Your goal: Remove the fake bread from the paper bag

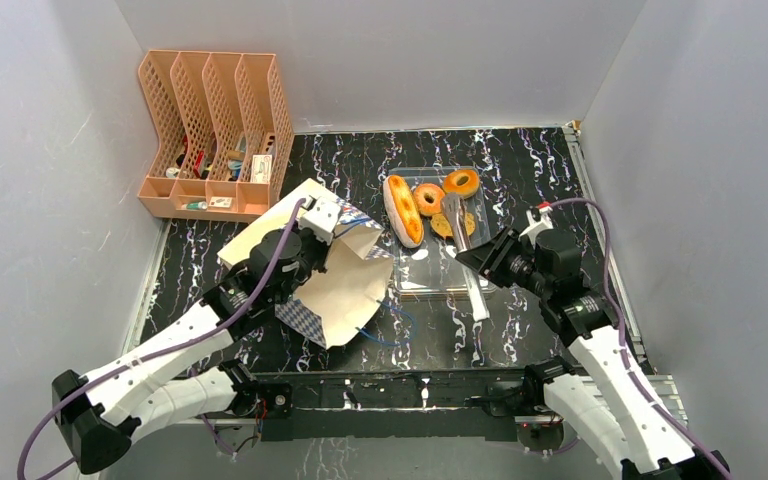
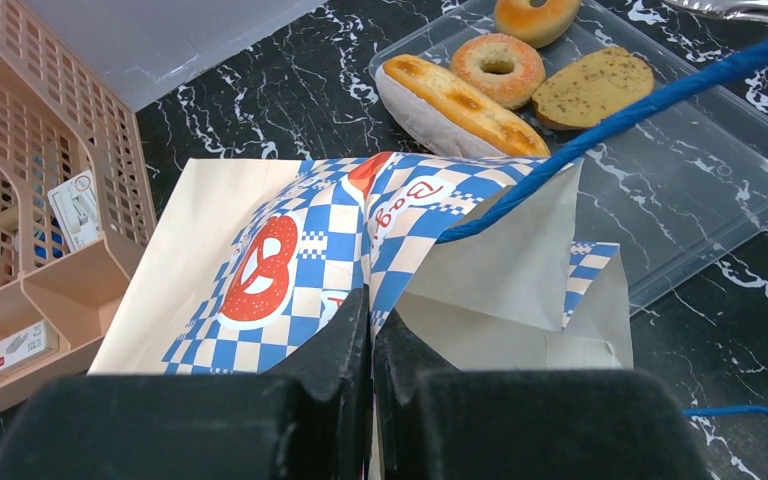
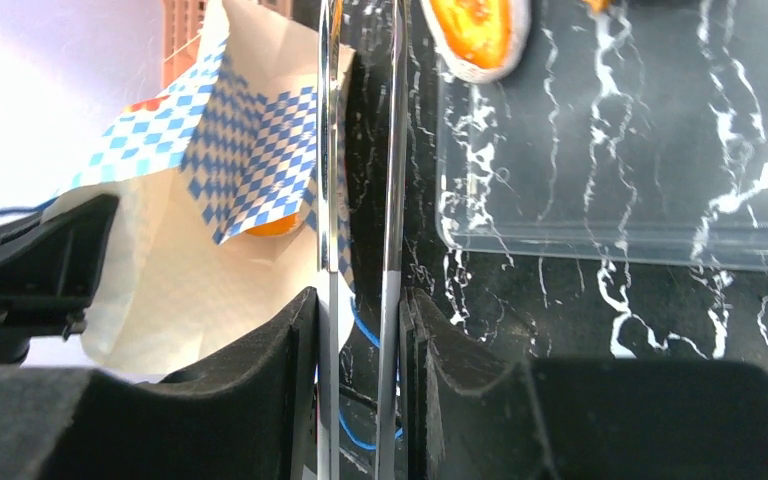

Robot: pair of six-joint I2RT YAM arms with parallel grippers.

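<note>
The paper bag [image 1: 345, 290] lies on its side at the left, its mouth facing right. My left gripper is shut on the bag's blue-checked upper edge [image 2: 400, 240]. Inside the mouth, a piece of orange fake bread [image 3: 275, 226] shows partly behind a paper fold. Metal tongs [image 1: 471, 275] with a white handle are carried in my right gripper; its fingers stand open around them, with the two tong arms apart and nothing between their visible parts. On the clear tray [image 1: 420, 270] rest a long loaf [image 1: 403, 212], two ring breads and a flat slice.
A pink divided rack [image 1: 215, 135] with small items stands behind the bag at the back left. Blue cord handles [image 2: 560, 155] stick out from the bag. Dark marbled table shows free between bag and tray and at the right.
</note>
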